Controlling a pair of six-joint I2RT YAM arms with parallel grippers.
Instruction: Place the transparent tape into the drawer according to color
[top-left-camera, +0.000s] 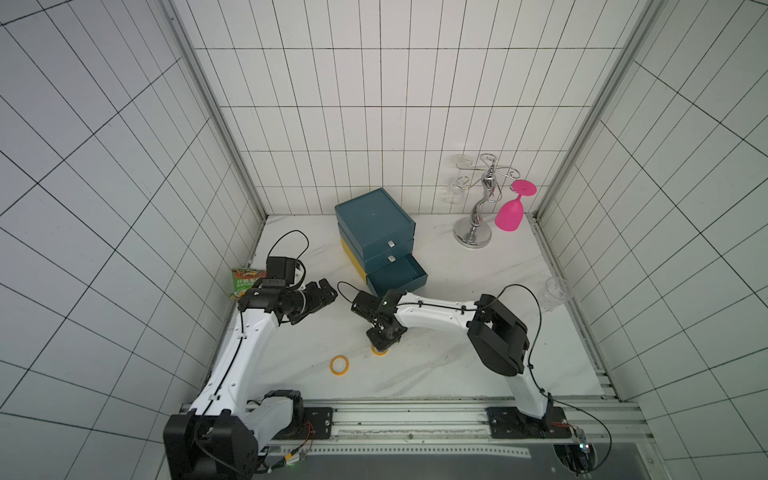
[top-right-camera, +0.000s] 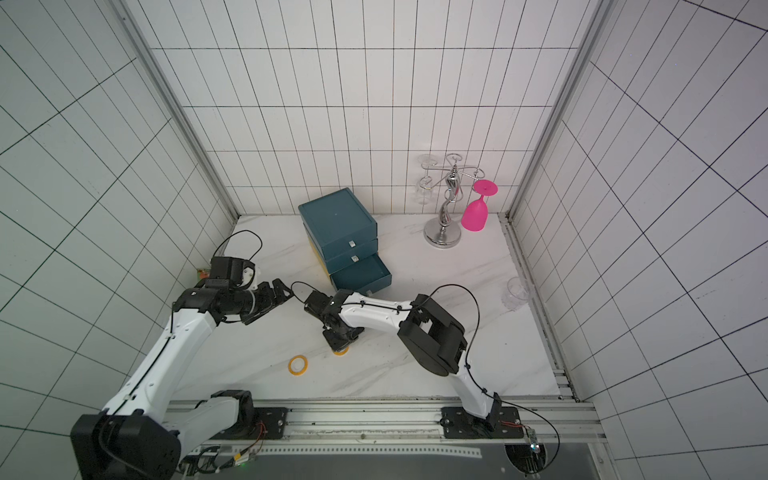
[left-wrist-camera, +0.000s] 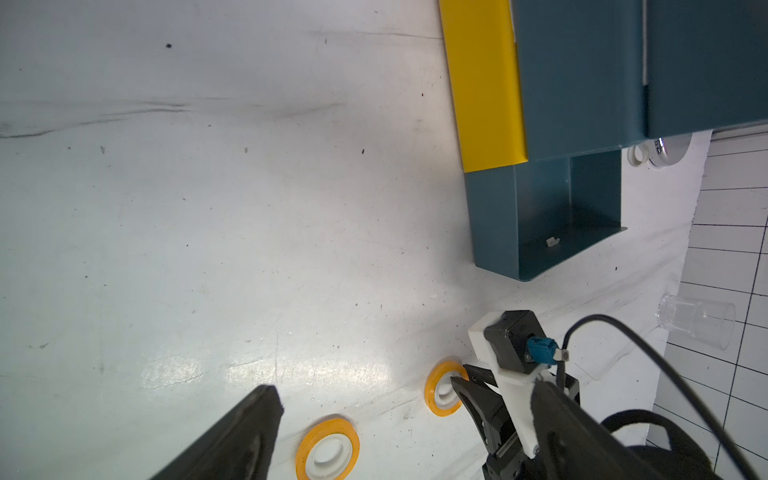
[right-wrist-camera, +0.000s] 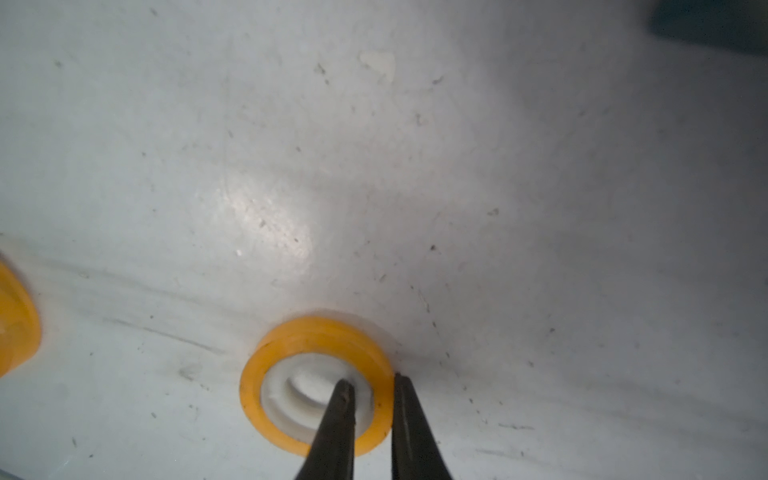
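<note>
Two orange tape rolls with whitish cores lie flat on the white table. One tape roll (top-left-camera: 339, 365) lies free near the front. Over the other tape roll (right-wrist-camera: 313, 326) is my right gripper, one finger over its hole and the other at its outer right edge. The ring's wall shows in the narrow gap; whether both fingers press on it I cannot tell. My left gripper hovers at the left, open and empty. The dark teal drawer unit (top-left-camera: 374, 217) has its lower teal drawer (left-wrist-camera: 552, 257) pulled out, with no tape visible inside.
A yellow panel (left-wrist-camera: 485, 88) shows on the unit's left side. Back right stand a chrome glass rack (top-left-camera: 473, 232) and a pink goblet (top-left-camera: 509, 214). A clear glass (top-left-camera: 553, 294) stands at the right edge; a snack bag (top-left-camera: 244, 281) is partly behind the left arm.
</note>
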